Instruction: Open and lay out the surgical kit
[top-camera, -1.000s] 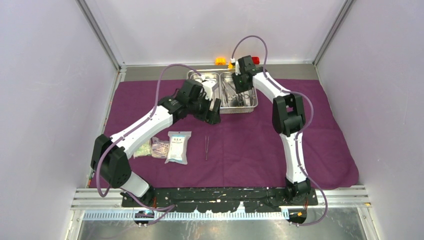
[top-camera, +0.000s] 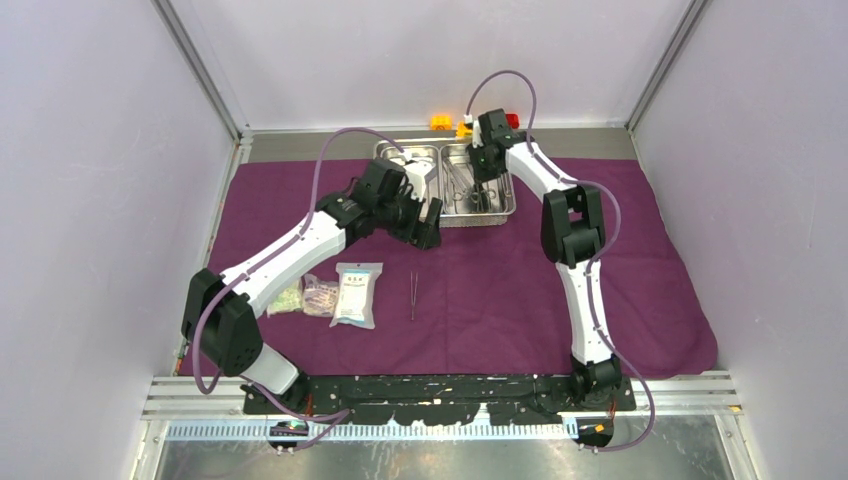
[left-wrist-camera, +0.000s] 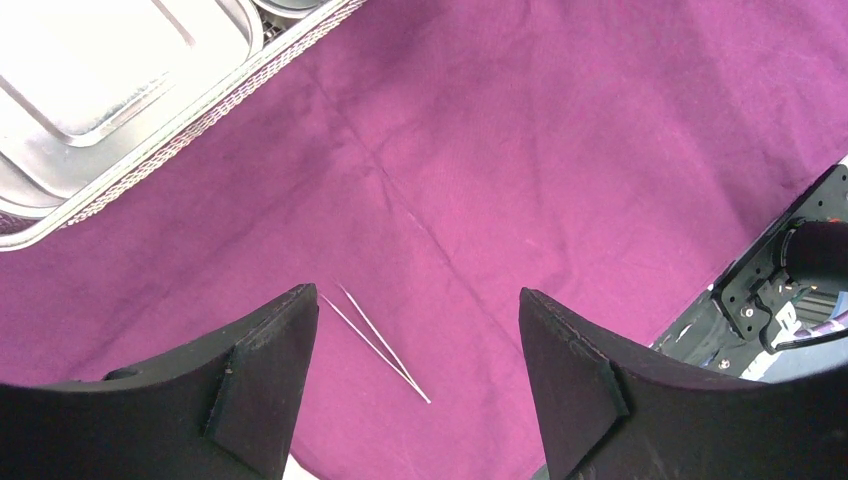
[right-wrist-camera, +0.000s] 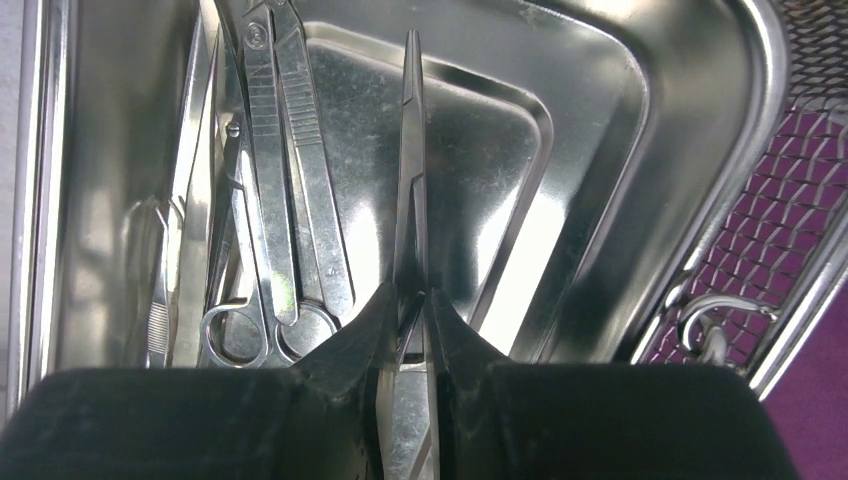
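In the right wrist view, a long slim-jawed instrument (right-wrist-camera: 413, 130) lies in the right half of the metal tray (top-camera: 508, 212), pointing away from me. My right gripper is over its rear part, fingertips close together with the shank running between them; whether they grip it is unclear. Left of it lies a cluster of tweezers (right-wrist-camera: 310, 150) and ring-handled scissors (right-wrist-camera: 240, 335). Apart from the tray's front edge, my left gripper is open and empty above the purple cloth. One pair of tweezers (top-camera: 413, 297) rests on that cloth.
A white labelled packet (top-camera: 356, 295) and two smaller bags, one with pinkish contents (top-camera: 320, 297), one greenish (top-camera: 287, 299), lie at the front left. The cloth's right side (top-camera: 660, 260) is clear. Yellow (top-camera: 441, 122) and red (top-camera: 512, 120) objects sit behind the tray.
Over the last second the right gripper has shifted only slightly above the tray, and its fingers now show more clearly at the instruments. The left arm, packets and loose tweezers are still.
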